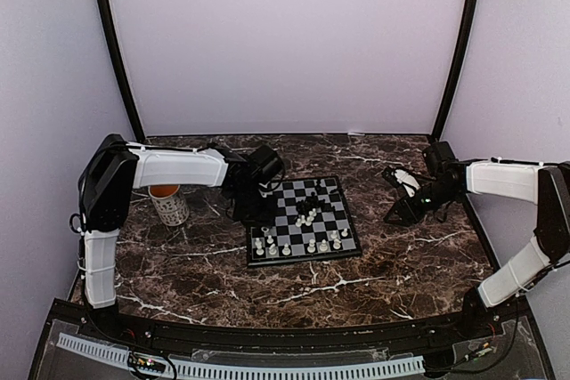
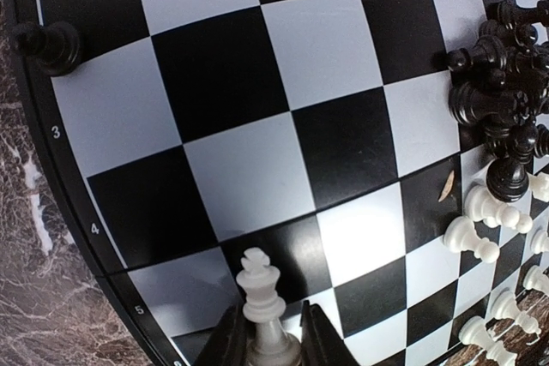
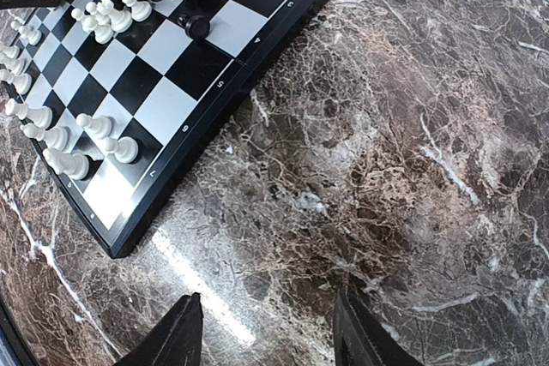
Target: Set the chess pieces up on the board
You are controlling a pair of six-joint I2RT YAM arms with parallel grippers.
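The chessboard (image 1: 303, 229) holds black pieces (image 2: 506, 176) bunched near its middle, white pawns (image 2: 467, 237) beside them and more white pieces along the near side. My left gripper is low over the board's left edge, its fingers either side of a white king (image 2: 260, 285); whether they touch it is unclear. A lone black piece (image 2: 56, 47) stands at the board edge. My right gripper is held open off the board's right side, above bare table, with nothing between its fingers.
A patterned cup (image 1: 171, 207) with orange inside stands left of the board, near the left arm. The marble table (image 1: 401, 273) is clear to the right of and in front of the board.
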